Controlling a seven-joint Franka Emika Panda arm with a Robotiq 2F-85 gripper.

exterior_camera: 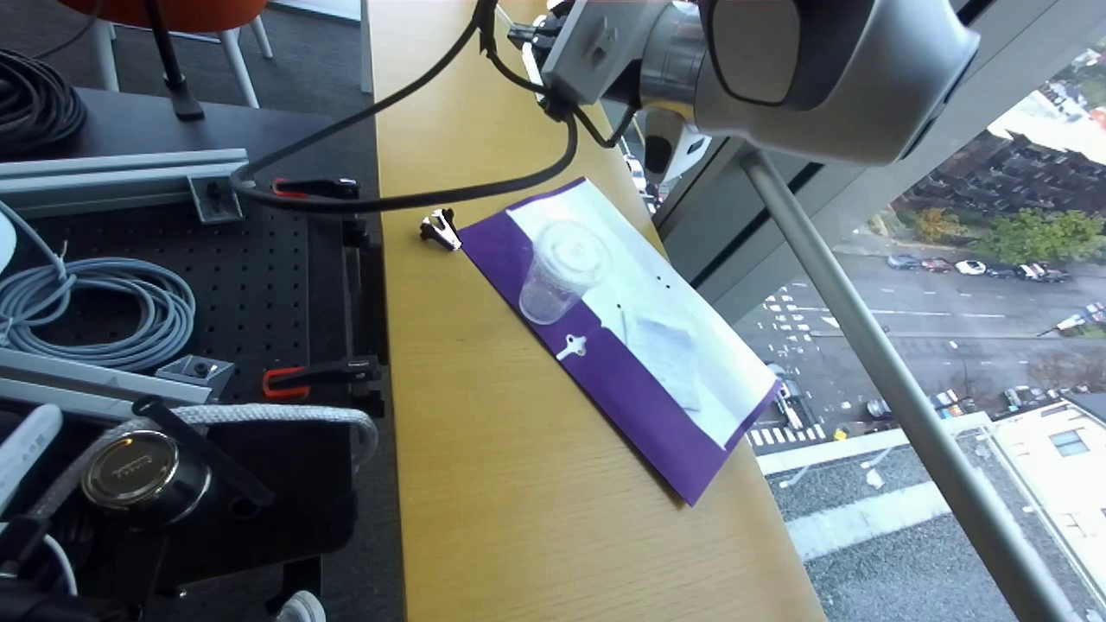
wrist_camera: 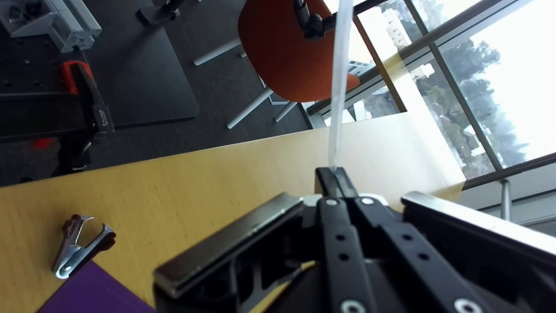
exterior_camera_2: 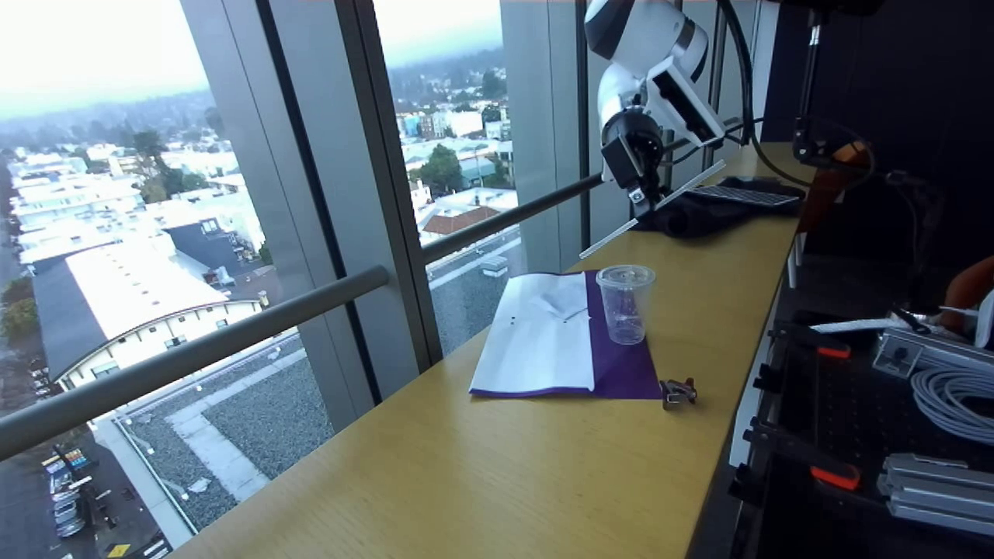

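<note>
My gripper is shut on a thin translucent straw (wrist_camera: 340, 78), which extends beyond the fingertips in the wrist view. In exterior view 2 the straw (exterior_camera_2: 610, 238) slants across my gripper (exterior_camera_2: 641, 213), off the table surface. A clear lidded plastic cup (exterior_camera_2: 624, 303) stands upright on the purple part of an open folder (exterior_camera_2: 626, 373). The straw is apart from the cup, with my gripper well beyond it. White paper (exterior_camera: 674, 301) covers the other side of the folder, with a small folded white piece (exterior_camera: 664, 358) lying on it.
A staple remover (wrist_camera: 83, 245) lies at the folder's corner. Dark cloth (exterior_camera_2: 685, 216) with a keyboard-like object (exterior_camera_2: 745, 195) occupies the table's far end. Window rail (exterior_camera: 881, 332) runs along one side. Bare wood (exterior_camera: 467, 446) lies beside the folder.
</note>
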